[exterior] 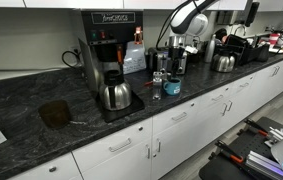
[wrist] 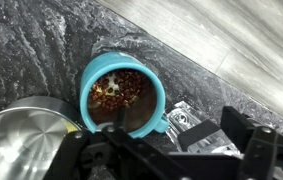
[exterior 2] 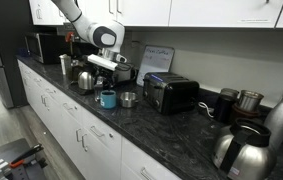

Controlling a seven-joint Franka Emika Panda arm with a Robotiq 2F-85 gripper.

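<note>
A turquoise mug (wrist: 93,80) stands upright on the dark counter, with small red-brown pieces visible on its bottom in the wrist view. Its handle (wrist: 164,124) points toward the gap between my fingers. My gripper is open, one dark finger (wrist: 116,142) over the mug's lower rim and the other to the right of the mug. From the side, the mug (exterior: 172,88) shows near the counter's front, with the gripper (exterior: 163,74) close above it. In the other exterior view the mug (exterior 2: 108,99) is below the white arm.
A metal bowl (wrist: 19,145) stands close beside the mug. A clear glass (exterior: 157,88) is also near it. The coffee machine (exterior: 111,45) and steel carafe (exterior: 115,92) stand farther left, and a black toaster (exterior 2: 170,92) is by the wall.
</note>
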